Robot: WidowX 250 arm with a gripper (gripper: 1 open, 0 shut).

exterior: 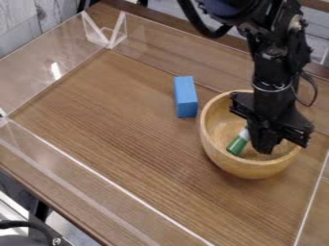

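Note:
My black gripper (263,133) reaches down into the tan bowl (252,165) on the right of the camera view. A green and white cylindrical object (237,144) lies inside the bowl, just left of my fingertips. What sits between the fingers is hidden by the gripper body, so whether it holds something cannot be told.
A blue block (186,95) lies just left of the bowl's back. The wooden table (103,135) is clear to the left and in front, with a low clear edge along its left side.

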